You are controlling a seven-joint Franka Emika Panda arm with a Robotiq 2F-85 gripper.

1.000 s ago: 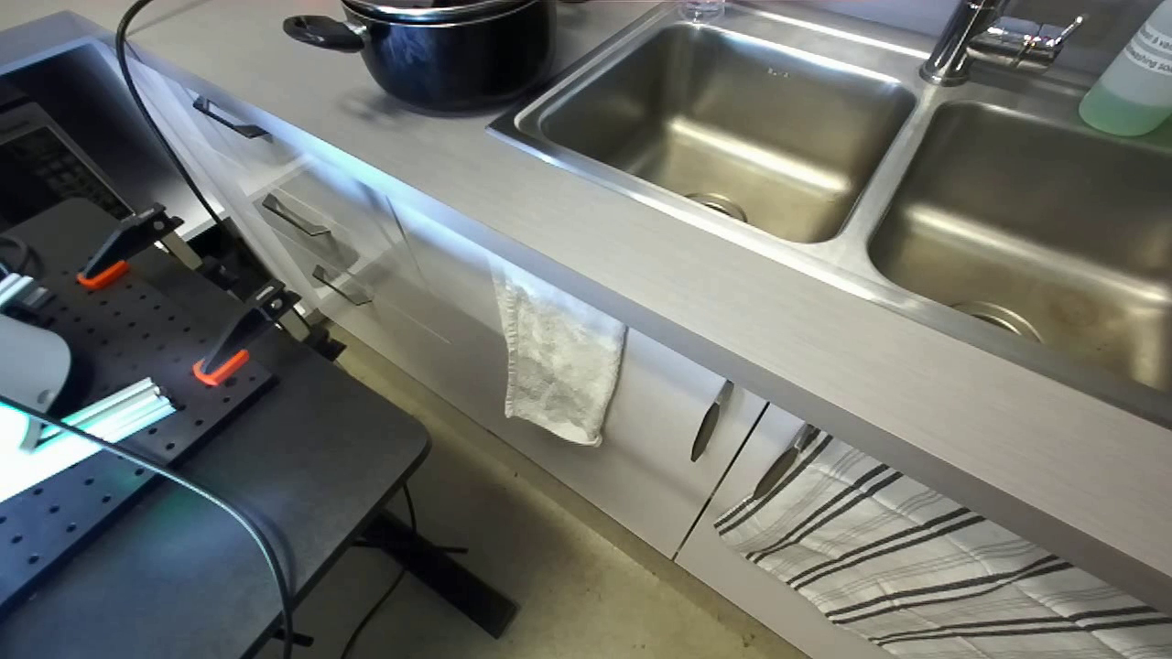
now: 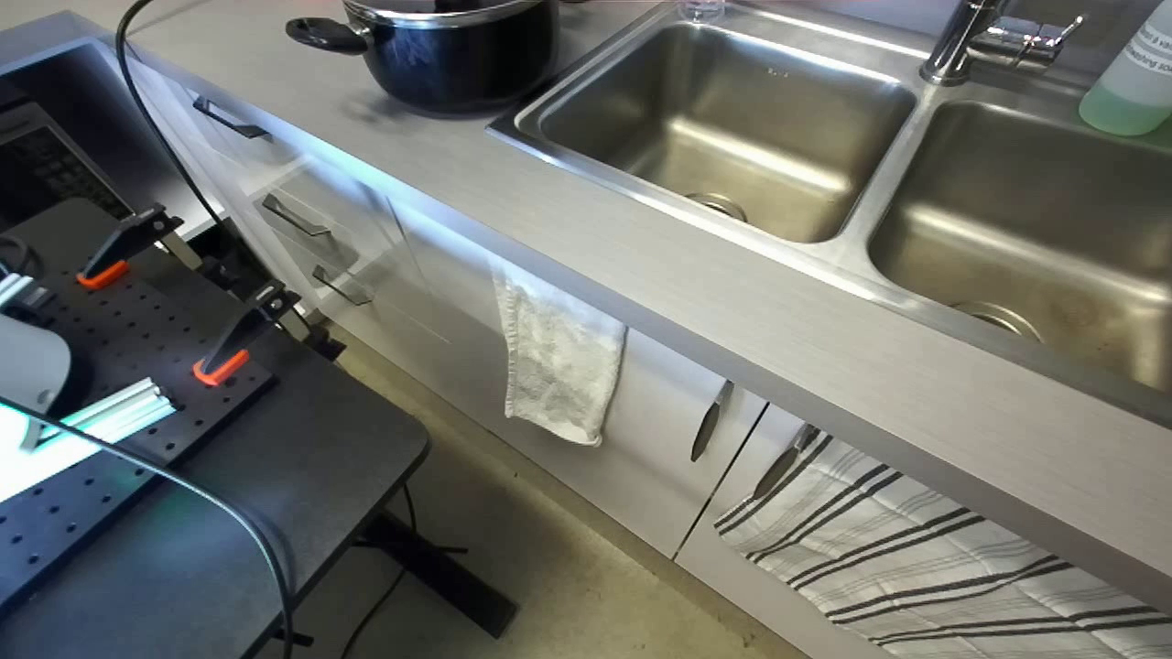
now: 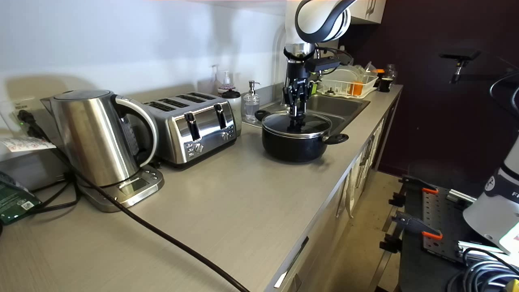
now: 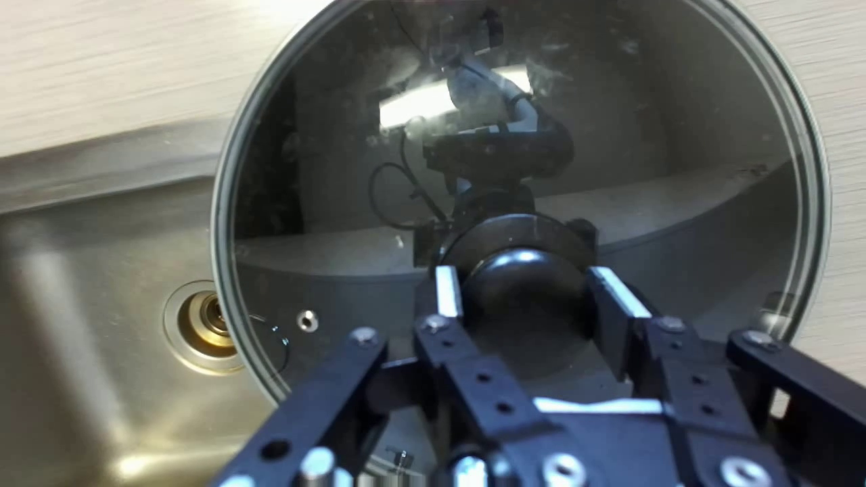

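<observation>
A black pot [image 3: 294,148] stands on the counter beside the sink, with a glass lid [image 3: 272,122] resting on its top. From above, the wrist view shows the lid's round black knob [image 4: 523,320] between the two fingers of my gripper. The gripper [image 3: 297,111] points straight down over the lid's middle and is shut on the knob. In exterior view 1 only the pot's lower part [image 2: 461,60], one side handle [image 2: 326,34] and the lid's front rim show; the gripper is outside that view.
The sink [image 2: 725,132] lies right beside the pot. A toaster [image 3: 194,124], a kettle [image 3: 92,141] and a soap dispenser [image 3: 251,104] line the wall. A dish rack [image 3: 348,82] stands beyond. The counter [image 3: 233,204] in front of the toaster is mostly clear, crossed by a black cable [image 3: 160,233].
In exterior view 1 the pot and its lid sit very slightly further right than a second ago. Everything else there looks the same.
</observation>
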